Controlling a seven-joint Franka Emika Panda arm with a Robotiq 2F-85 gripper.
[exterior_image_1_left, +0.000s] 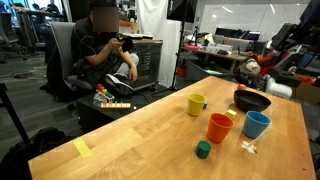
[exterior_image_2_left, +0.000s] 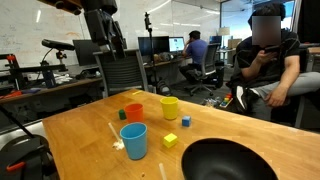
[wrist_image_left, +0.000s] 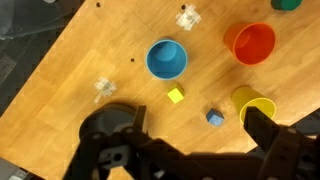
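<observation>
My gripper stands open high above the table, with nothing between its fingers. In the wrist view, a blue cup, a red cup and a yellow mug lie ahead of and around it. A small yellow block and a small blue block rest between them. The black pan sits at lower left, partly covered by a finger. A green cylinder stands near the red cup in exterior view 1.
White marks or scraps lie on the wooden table. A yellow note is at its left end, where the surface is largely clear. Colourful small items stand at the back edge. A person sits beyond the table.
</observation>
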